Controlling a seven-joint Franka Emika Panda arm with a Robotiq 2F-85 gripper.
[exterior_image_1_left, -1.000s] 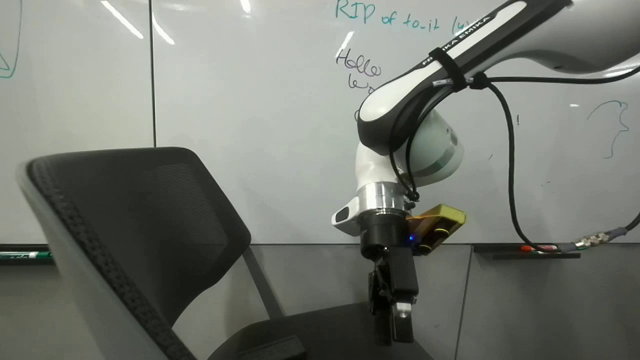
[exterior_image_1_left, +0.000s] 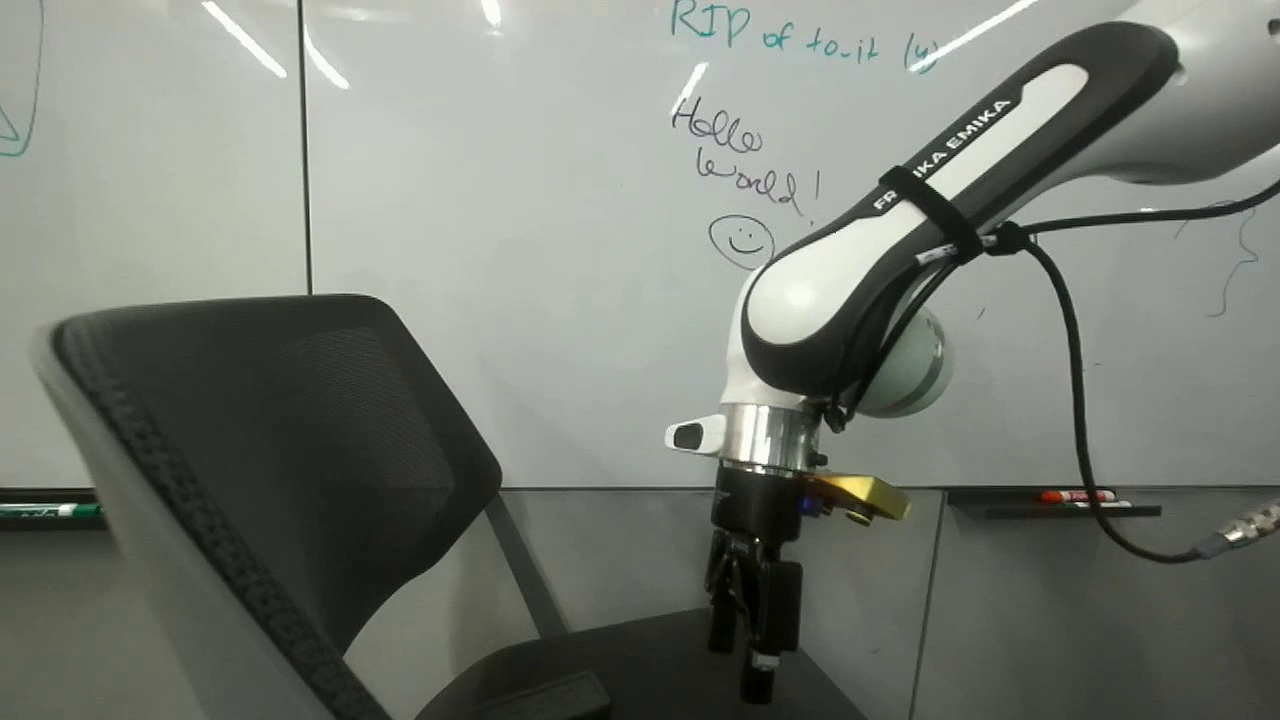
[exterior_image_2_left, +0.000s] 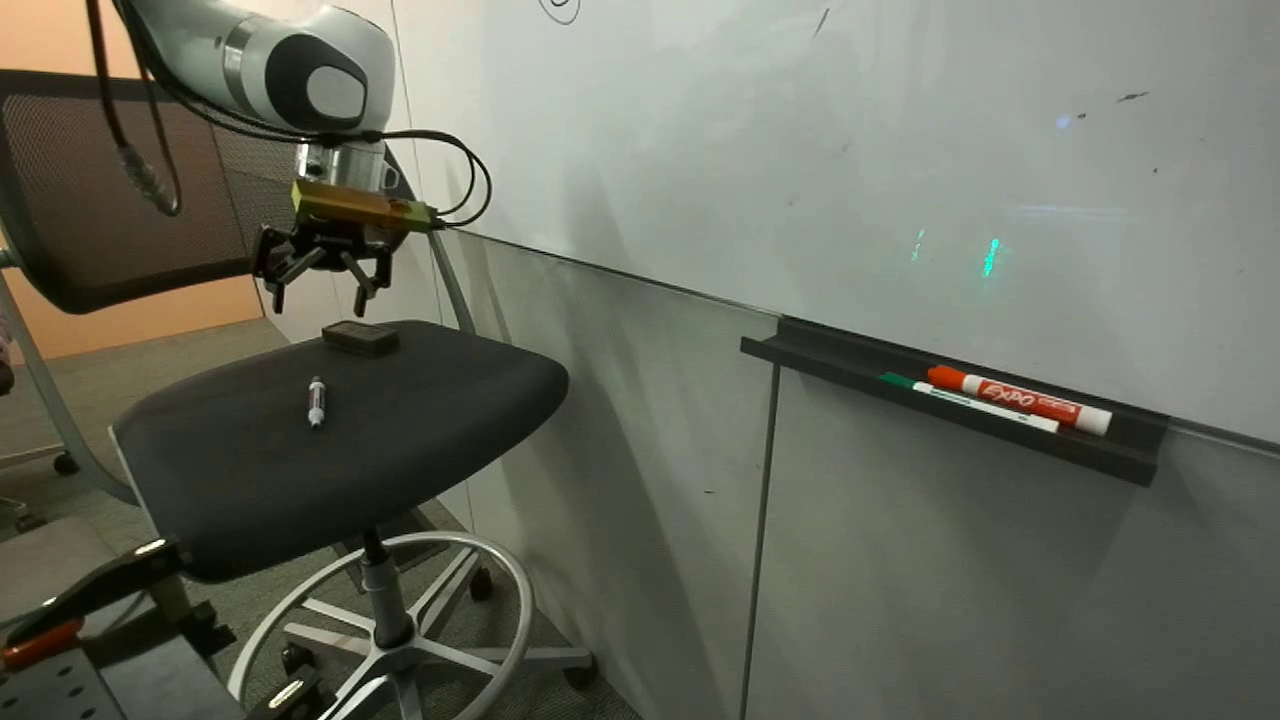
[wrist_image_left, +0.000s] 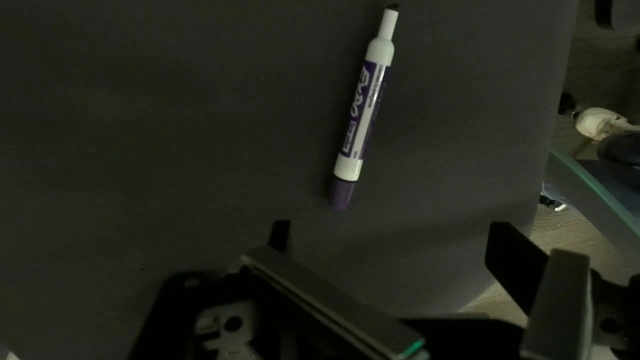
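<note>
A white and purple marker (wrist_image_left: 361, 108) lies on the dark chair seat (wrist_image_left: 150, 150), its dark narrow tip toward the top of the wrist view and its purple end toward my fingers. Exterior view 2 also has this marker (exterior_image_2_left: 317, 402) on the seat. My gripper (exterior_image_2_left: 320, 302) hangs above the seat, beyond the marker, fingers spread and empty. Below it sits a dark eraser-like block (exterior_image_2_left: 360, 337), apart from the fingers. In exterior view 1 the gripper (exterior_image_1_left: 740, 667) points downward in front of the whiteboard, and the marker is out of sight.
The chair's backrest (exterior_image_1_left: 276, 444) rises beside the arm. A whiteboard (exterior_image_2_left: 672, 144) stands along the chair's side. On its tray (exterior_image_2_left: 768, 349) lie a red marker (exterior_image_2_left: 1020, 400) and a thin green-and-white marker (exterior_image_2_left: 990, 408). Bare seat surrounds the marker.
In exterior view 1 the wrist has come lower and the gripper has turned, its fingertips now a little farther left. The chair has not moved.
</note>
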